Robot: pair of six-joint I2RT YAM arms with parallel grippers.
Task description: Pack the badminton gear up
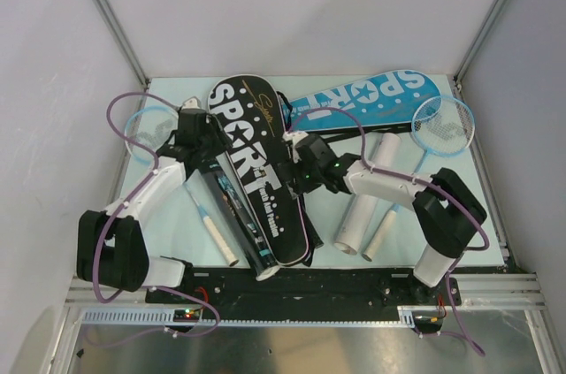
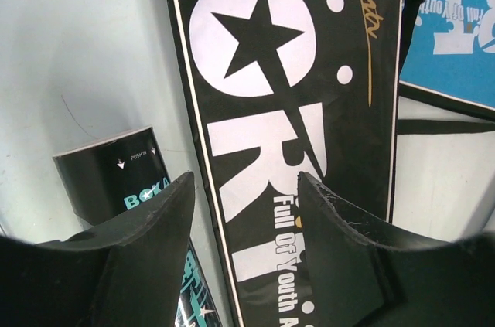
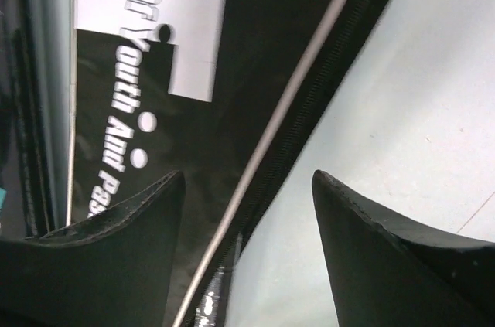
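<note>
A long black racket bag [image 1: 256, 162] with white SPORT lettering lies lengthwise in the middle of the table. My left gripper is open above its left side, with the lettered face in view between the fingers and nothing held. Over the bag's right edge [image 3: 267, 137] my right gripper stands with its fingers apart, one on the bag side and one over bare table. Touch there cannot be told. A black shuttlecock tube [image 1: 239, 215] lies close along the bag's left side; its capped end [image 2: 116, 176] shows in the left wrist view.
A blue racket bag [image 1: 371, 100] lies at the back right. Rackets rest at both sides, the right one [image 1: 442, 126] beside a pale tube [image 1: 367, 197]. Bare table [image 1: 327, 215] shows between the black bag and the pale tube.
</note>
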